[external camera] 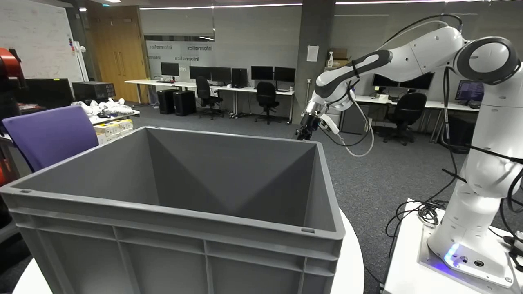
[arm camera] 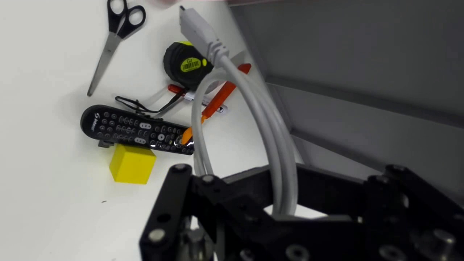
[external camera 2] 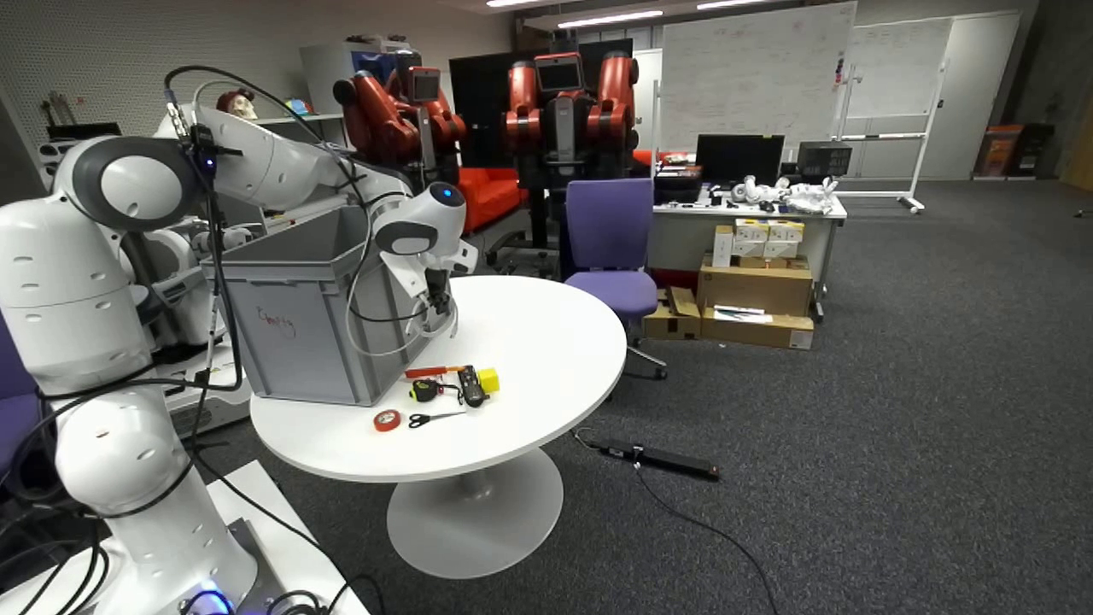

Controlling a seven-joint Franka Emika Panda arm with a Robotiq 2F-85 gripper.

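Observation:
A looped pale grey cable (arm camera: 266, 124) with a plug (arm camera: 198, 28) at its free end runs up to my gripper in the wrist view. The fingers are shut with the cable's strands pinched between them. In exterior view 2 my gripper (external camera 2: 441, 306) hangs above the white table (external camera 2: 543, 328), beside the grey crate (external camera 2: 307, 338). Exterior view 1 shows the gripper (external camera: 305, 133) just behind the crate's (external camera: 235, 137) far rim, its tips partly hidden. What I see of the crate's inside looks empty, though its floor is out of sight.
On the table lie scissors (arm camera: 108, 48), a tape measure (arm camera: 187, 65), a black remote (arm camera: 137, 130), a yellow cube (arm camera: 132, 164), an orange-handled tool (arm camera: 219, 100), a marker (arm camera: 178, 90) and red tape (external camera 2: 387, 420). The table's right side is clear.

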